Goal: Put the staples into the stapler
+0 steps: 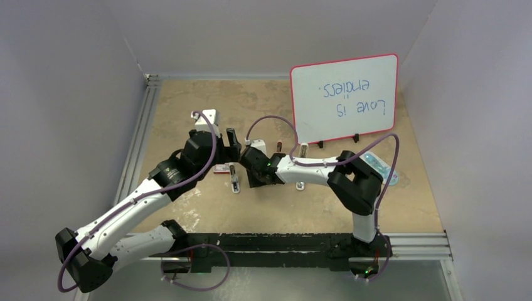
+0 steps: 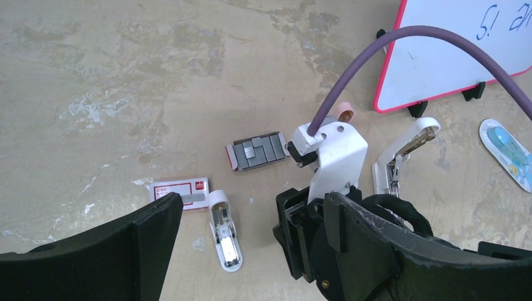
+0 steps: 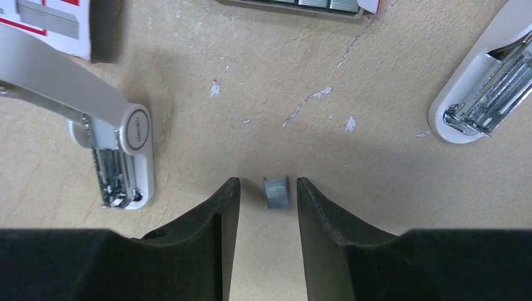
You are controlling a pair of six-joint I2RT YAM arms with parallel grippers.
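Note:
A small grey staple piece (image 3: pixel 276 193) rests on the table between the fingertips of my right gripper. Those fingers stand part open, with a gap on both sides of the piece. To its left in the right wrist view is a white stapler (image 3: pixel 143 157), its top raised and its metal channel exposed. The same stapler (image 2: pixel 224 233) shows below my left gripper, which is open and empty above the table. A second white stapler (image 2: pixel 401 147), also opened, is partly hidden behind the right arm.
An open box of staples (image 2: pixel 259 151) and a red-and-white carton (image 2: pixel 182 189) lie near the staplers. Farther right are a whiteboard (image 1: pixel 345 97) and a blue blister pack (image 2: pixel 507 150). Bare table spreads across the left and the front.

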